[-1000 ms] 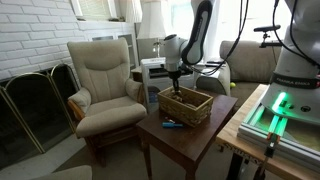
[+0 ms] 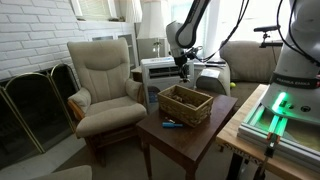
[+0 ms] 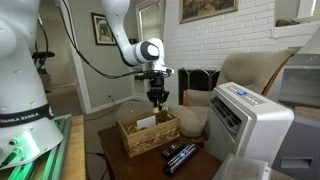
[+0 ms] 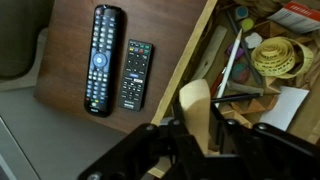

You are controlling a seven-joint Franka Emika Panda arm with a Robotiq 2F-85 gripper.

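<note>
My gripper is shut on a small pale tan object (image 4: 195,100). In the first exterior view the gripper (image 2: 184,74) hangs above the wicker basket (image 2: 178,109). The second exterior view has the gripper (image 3: 157,100) over the same basket (image 3: 130,142), pointing down. Inside the basket, the wrist view takes in a yellow tape roll (image 4: 278,58), a white pen-like stick (image 4: 233,62) and other clutter. My fingers and the held object cover part of the contents.
Two dark remotes, a larger one (image 4: 104,60) and a smaller one (image 4: 135,75), lie on the dark wooden table (image 4: 170,22) beside the basket. A tan armchair (image 2: 104,85) stands beyond the table, and a white appliance (image 3: 240,115) is nearby.
My gripper has risen from down at the basket to clear above it, shifting slightly right in the first exterior view. The basket and remotes stay where they were.
</note>
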